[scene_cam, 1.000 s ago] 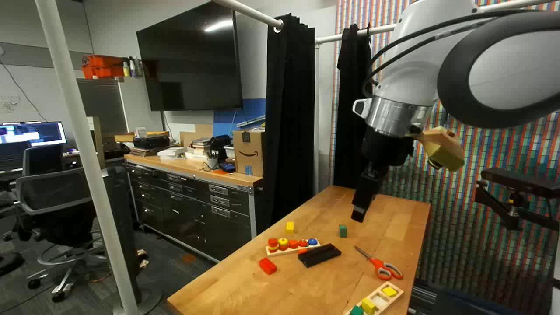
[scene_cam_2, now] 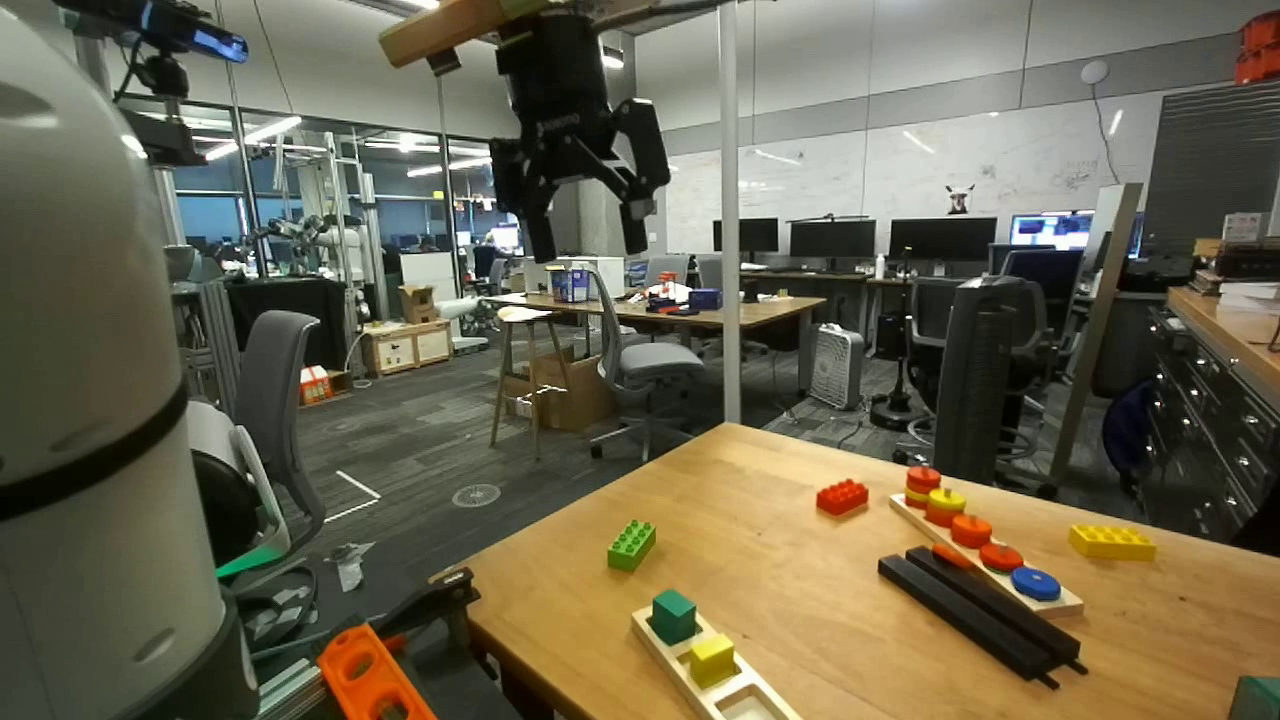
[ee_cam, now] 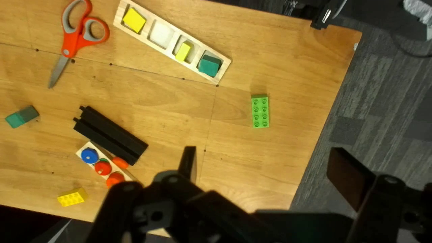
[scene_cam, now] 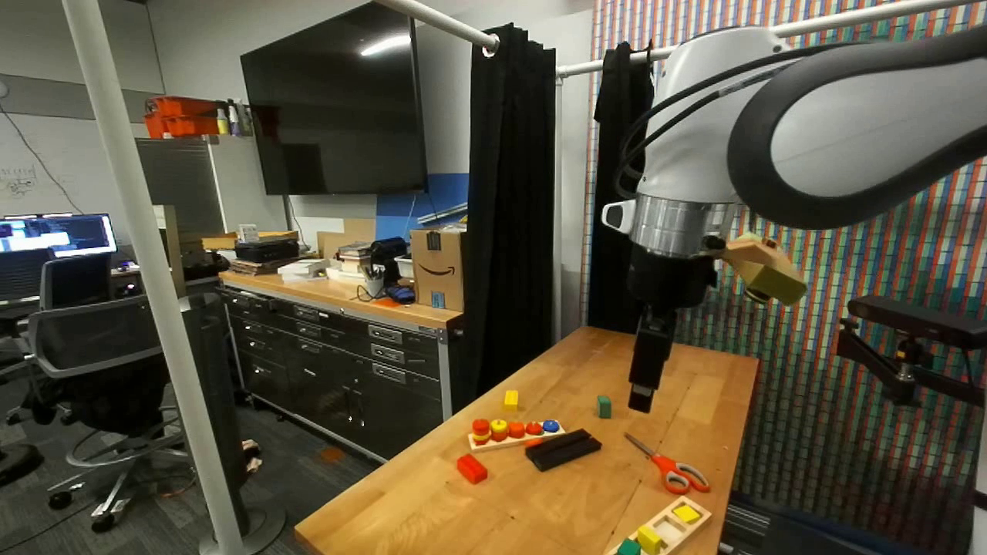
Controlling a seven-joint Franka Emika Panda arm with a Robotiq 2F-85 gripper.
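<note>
High above the wooden table, my gripper (scene_cam_2: pixel 588 240) stands open, and nothing is between its fingers. In the wrist view its dark fingers (ee_cam: pixel 187 164) are spread wide over the table and its edge. A green brick (ee_cam: pixel 260 112) lies alone on bare wood, well below the gripper. Beyond it, a wooden tray with square compartments (ee_cam: pixel 161 34) holds a green block (ee_cam: pixel 209 65) and two yellow blocks; one compartment is empty. A wooden strip (scene_cam_2: pixel 1056 604) carries red, yellow and blue discs, with two black bars (scene_cam_2: pixel 978 612) beside it.
Orange-handled scissors (ee_cam: pixel 77 36) lie near the tray. A red brick (scene_cam_2: pixel 842 497), a yellow brick (scene_cam_2: pixel 1112 542) and a dark green block (ee_cam: pixel 22 116) are scattered about. Around the green brick the wood is clear. The table edge drops to carpet (ee_cam: pixel 364 105).
In exterior view 1 the arm has come lower and the gripper has swung closer to vertical, its fingertips shifting slightly right and down. The things on the table have not moved.
</note>
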